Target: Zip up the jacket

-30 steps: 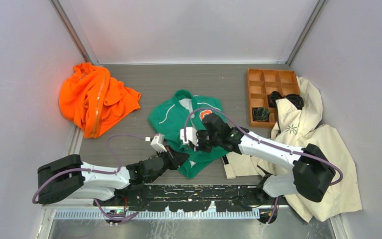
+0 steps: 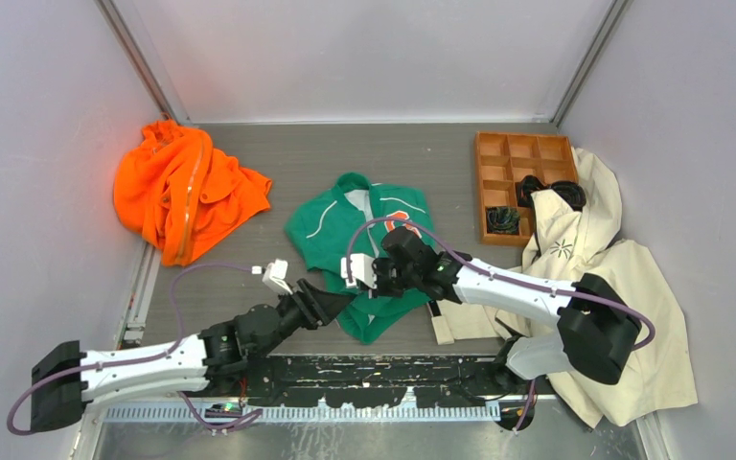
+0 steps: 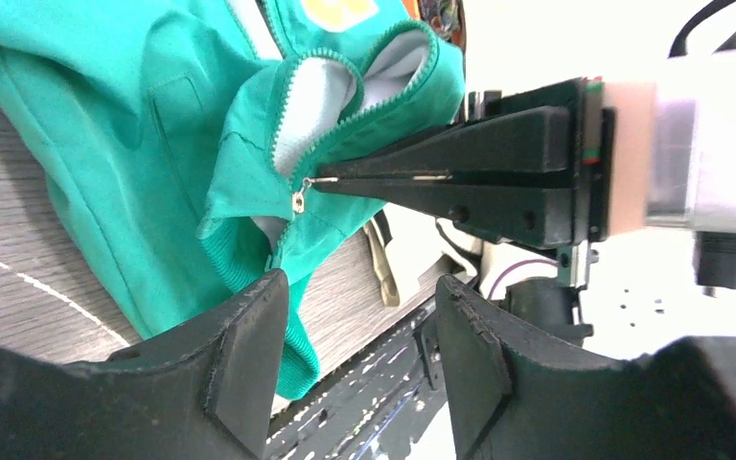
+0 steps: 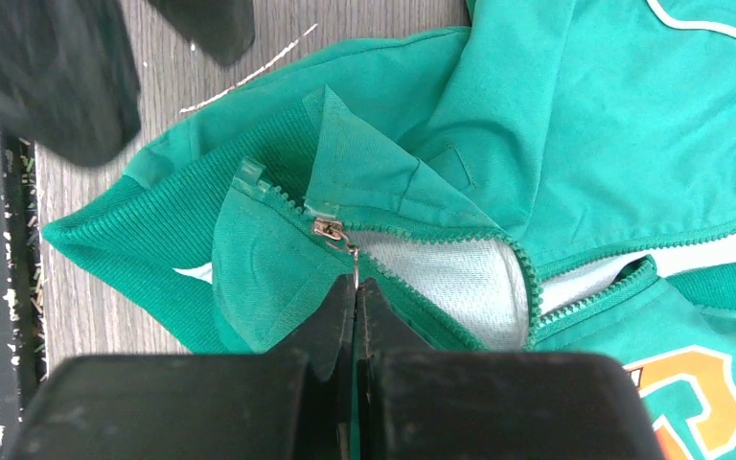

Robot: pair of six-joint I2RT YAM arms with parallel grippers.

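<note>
The green jacket (image 2: 316,230) lies on the table with its front partly open, light lining showing between the zipper rows. My right gripper is shut on the metal pull of the zipper slider, near the jacket's ribbed hem, also seen in the left wrist view. My left gripper is open, its fingers apart with nothing between them, low beside the jacket's lower edge and left of my right gripper.
An orange garment (image 2: 182,192) lies at the left. A wooden compartment tray (image 2: 496,163) and cream cloth (image 2: 632,307) are at the right. Bare table is free behind the jacket.
My left gripper has drawn back to the left from the jacket's hem and now stands open. My right gripper has shifted slightly to the left and toward the front edge.
</note>
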